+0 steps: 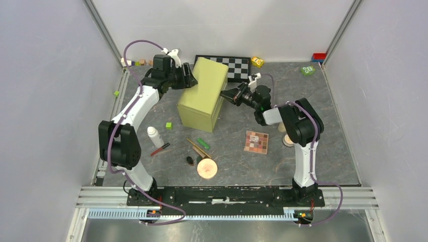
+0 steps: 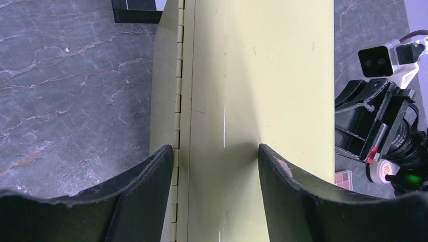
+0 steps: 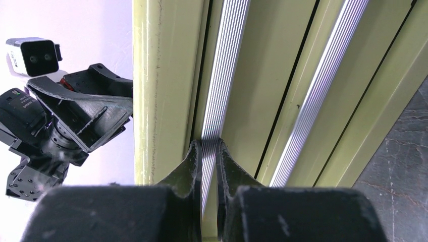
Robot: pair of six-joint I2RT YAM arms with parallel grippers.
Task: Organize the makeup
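A yellow-green hinged box [image 1: 207,85] stands at the back middle. My left gripper [image 1: 188,76] is at its left side; in the left wrist view its fingers are apart, tips against the pale panel [image 2: 227,75] beside the hinge. My right gripper [image 1: 225,95] is at the box's right side; in the right wrist view its fingertips are close together on a silver ribbed strip [image 3: 224,70] of the box, and whether anything is between them is hard to tell. An eyeshadow palette [image 1: 256,142], a round powder [image 1: 207,168], brushes and a green tube [image 1: 203,143] lie in front.
A checkered board [image 1: 237,68] lies behind the box. A white bottle [image 1: 155,136] and red pencils stand or lie at the left front. Small coloured blocks line the back and left edges. The right part of the table has free room.
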